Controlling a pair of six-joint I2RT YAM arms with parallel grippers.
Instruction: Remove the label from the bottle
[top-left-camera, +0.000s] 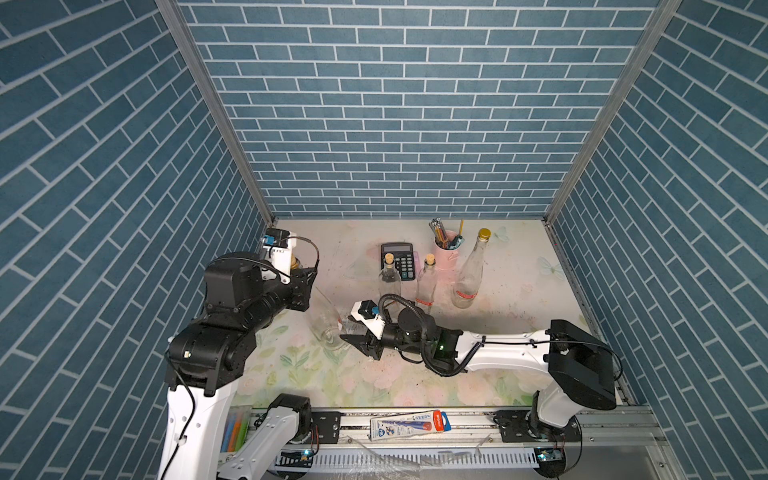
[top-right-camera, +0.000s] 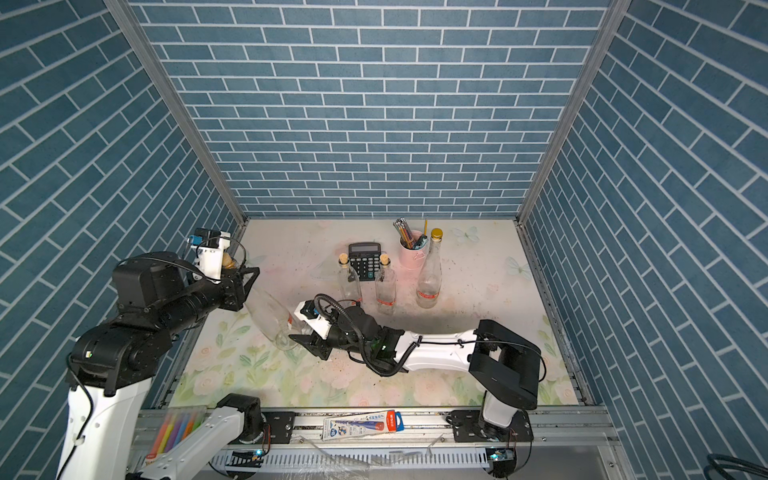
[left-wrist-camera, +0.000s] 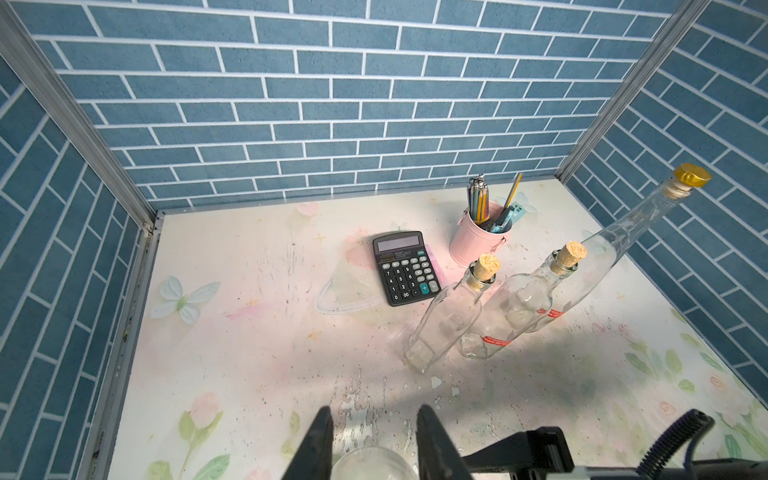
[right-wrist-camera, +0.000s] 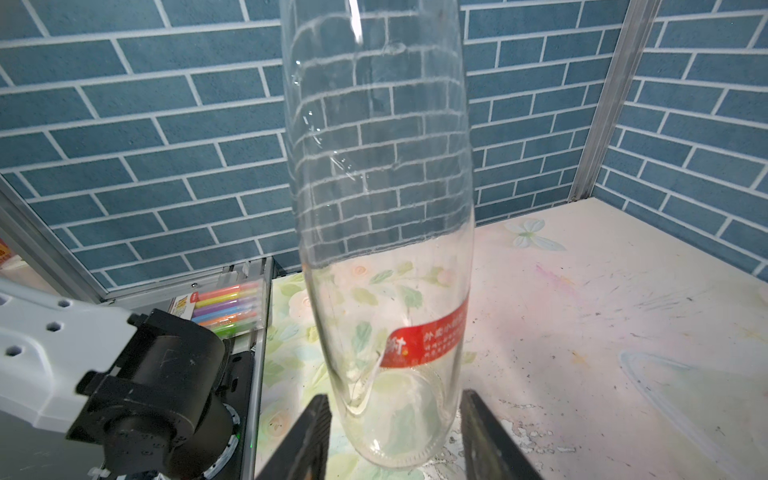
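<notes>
A clear glass bottle (right-wrist-camera: 384, 200) hangs tilted, its neck in my left gripper (top-left-camera: 302, 289), which is shut on it. Around that bottle's lower part runs a red label (right-wrist-camera: 426, 337) with white print. My right gripper stands open, its fingers (right-wrist-camera: 316, 436) to either side of the bottle's base in the right wrist view. No contact with the label shows. In the left wrist view only a round glass part (left-wrist-camera: 374, 464) appears between the left fingers.
Two corked bottles (top-left-camera: 389, 281) and a taller gold-capped bottle (top-left-camera: 470, 272) stand at the back. Behind them are a calculator (top-left-camera: 397, 261) and a pink pen cup (top-left-camera: 447, 257). Table room is free at the front right.
</notes>
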